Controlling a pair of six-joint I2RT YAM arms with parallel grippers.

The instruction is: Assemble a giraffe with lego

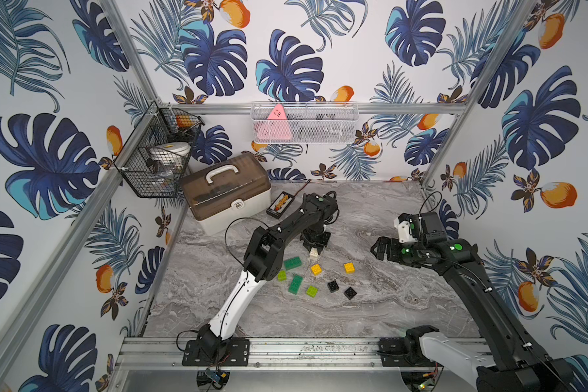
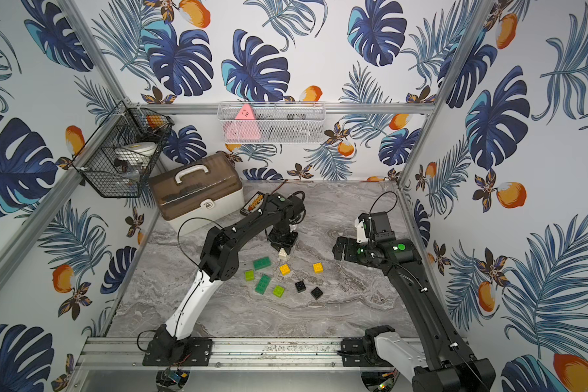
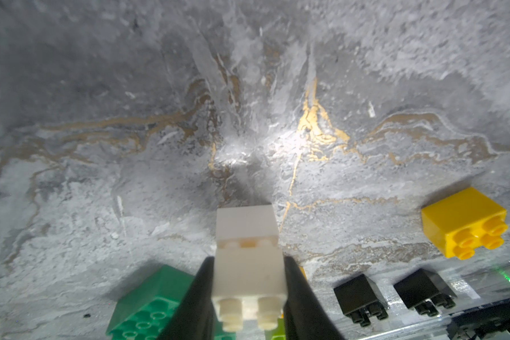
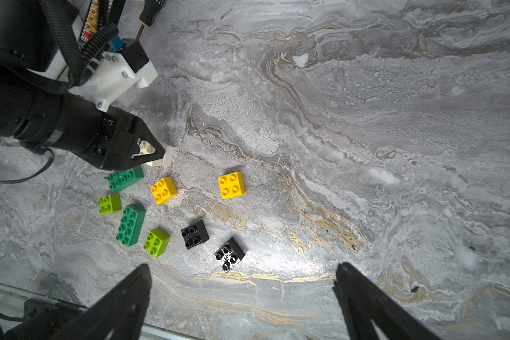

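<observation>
In the left wrist view a white piece (image 3: 249, 277) made of two blocks, one beyond the other, sits between the fingers of my left gripper, which is shut on it. Whether it touches the table is hard to tell. Near it lie two dark green bricks (image 4: 124, 178), two lime bricks (image 4: 155, 242), two yellow bricks (image 4: 231, 186) and two black bricks (image 4: 194, 234), all separate. My right gripper hangs open off to the right, nothing between its fingers.
A brown-lidded toolbox (image 1: 225, 189) stands at the back left, with a small black tray (image 1: 280, 204) beside it. Bare table stretches between the yellow bricks and the right arm, and behind them.
</observation>
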